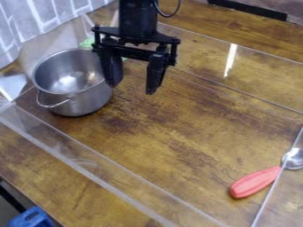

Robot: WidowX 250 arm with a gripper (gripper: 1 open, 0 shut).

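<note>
My black gripper [133, 66] hangs in the upper middle of the camera view, above and just right of the rim of a steel pot [73, 97] with a wire handle. Its two fingers are spread apart, and nothing shows between them. A spoon with a red handle [254, 181] lies at the lower right, well away from the gripper.
A green item [88, 43] sits behind the pot, partly hidden by the arm. A blue object [32, 219] is at the bottom left corner. The wooden surface [178, 151] is otherwise clear in the middle and front, with transparent strips along its edges.
</note>
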